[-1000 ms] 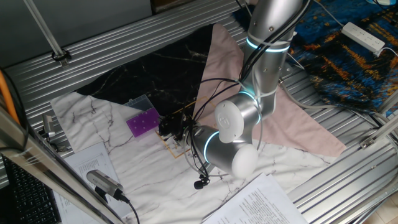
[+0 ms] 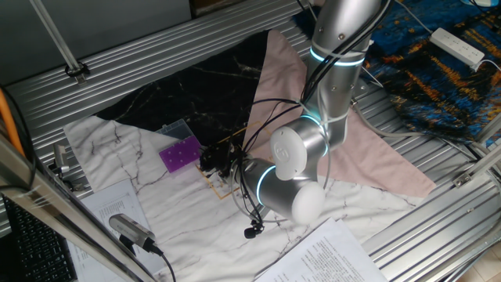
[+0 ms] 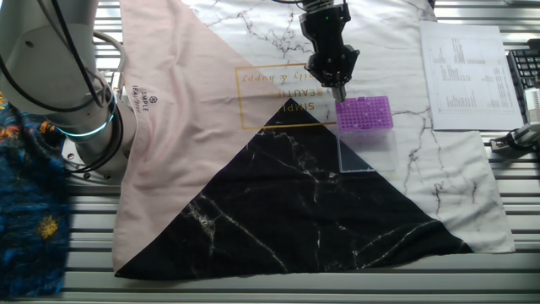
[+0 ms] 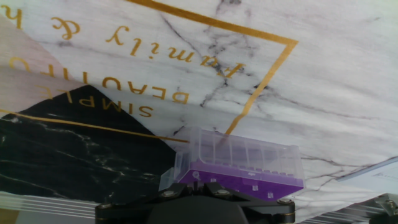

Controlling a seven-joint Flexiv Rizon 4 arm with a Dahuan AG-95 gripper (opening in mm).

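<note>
A purple rack with rows of small holes (image 3: 364,113) lies on the marbled cloth, and a clear lid or tray (image 3: 367,152) adjoins it on the black side. My black gripper (image 3: 339,93) points down at the rack's corner nearest the gold-framed lettering; whether it touches is unclear. From exterior view 1, the purple rack (image 2: 180,154) sits just beyond the dark gripper (image 2: 207,164). The wrist view has the rack's purple part (image 4: 242,180) and clear walls (image 4: 249,152) partly behind the gripper's black linkage. Its fingertips are hidden there, so whether the gripper is open or shut is not plain.
The cloth (image 3: 181,127) has pink, black and white areas, mostly bare around the rack. Printed sheets (image 3: 464,76) and a keyboard (image 3: 525,67) lie to one side. More paper (image 2: 325,254) is near the arm, and a small grey device (image 2: 131,231) stands on the keyboard side.
</note>
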